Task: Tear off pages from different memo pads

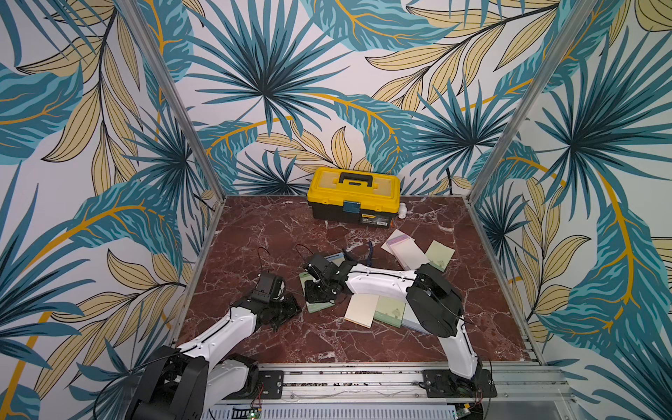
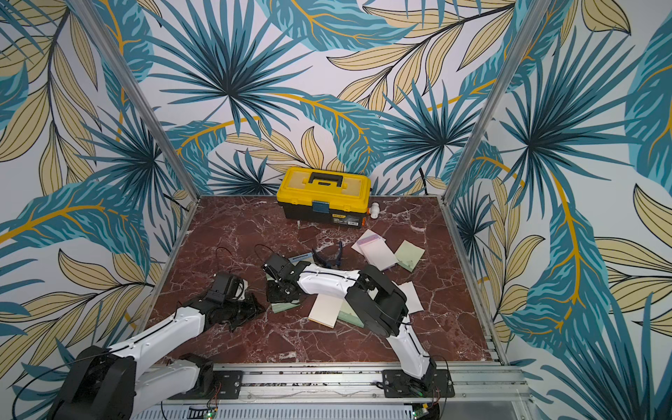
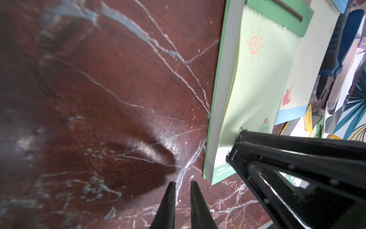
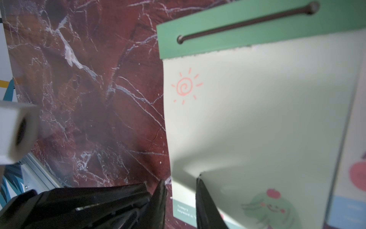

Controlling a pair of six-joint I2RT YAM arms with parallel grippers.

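A green memo pad with a sun drawing lies on the table; in the right wrist view its green binding (image 4: pixel 247 22) is at the top. My right gripper (image 1: pixel 316 292) is over this pad, its fingers low on the page. It looks shut; what it holds is unclear. My left gripper (image 1: pixel 285 311) is just left of the pad over bare table; in the left wrist view its fingertips sit beside the pad's lower corner, and its opening is hard to judge.
More pads and loose sheets (image 1: pixel 360 308) lie right of centre, with a pink pad (image 1: pixel 407 248) behind. A blue-handled tool (image 3: pixel 341 42) lies near the pad. A yellow toolbox (image 1: pixel 353 196) stands at the back. The table's left side is bare.
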